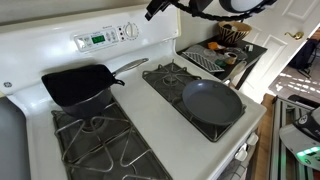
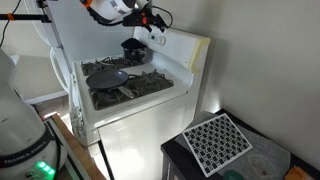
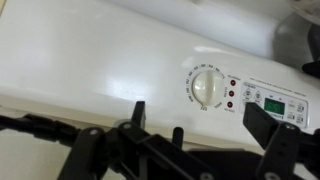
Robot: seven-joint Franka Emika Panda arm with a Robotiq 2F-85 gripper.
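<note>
My gripper (image 1: 160,9) is open and empty, held high in front of the stove's back panel, with its fingers apart in the wrist view. In that view a white control knob (image 3: 207,88) on the panel shows beyond the space between the fingers, apart from them. Beside the knob is a keypad with a green display (image 3: 274,105). A dark frying pan (image 1: 212,101) rests on the right burners. At the back left sits a pot (image 1: 92,105) with a black cloth (image 1: 80,83) draped over it.
Black grates (image 1: 103,147) at the front left are bare. The white strip (image 1: 160,110) between the burner groups is clear. To the right, a counter (image 1: 200,60) holds several small items. The pot's handle (image 1: 130,66) points to the right.
</note>
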